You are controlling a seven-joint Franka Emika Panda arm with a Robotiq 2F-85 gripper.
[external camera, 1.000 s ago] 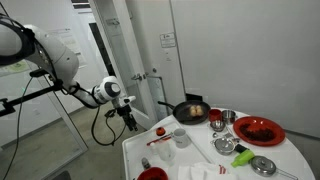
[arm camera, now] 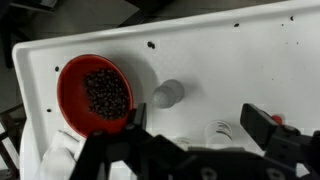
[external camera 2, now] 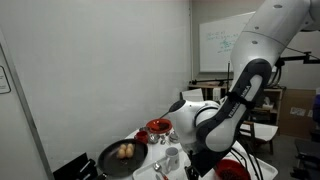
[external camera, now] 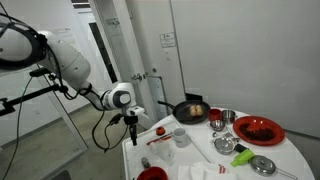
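Note:
My gripper stands open above the white table, its two fingers [arm camera: 257,122] wide apart and nothing held between them. In the wrist view a small grey cylinder [arm camera: 168,94] lies just ahead of the left finger. A red bowl [arm camera: 68,88] of dark beans sits farther left. Seen from exterior view 1, the gripper [external camera: 131,132] hangs near the table's left edge, apart from the bowl [external camera: 152,174] and the cylinder [external camera: 146,163]. In exterior view 2 the arm partly hides the table.
A clear glass [arm camera: 218,133] stands close to the gripper. Beyond are a white mug [external camera: 180,138], a black pan [external camera: 186,109] with round brownish items, a red dish [external camera: 258,130], and a green-handled utensil [external camera: 243,158]. The table's edge and dark floor show along the wrist view's top.
Over the last second the arm has come lower and slightly right in exterior view 1, bringing the gripper nearer the table. The objects on the table have not moved.

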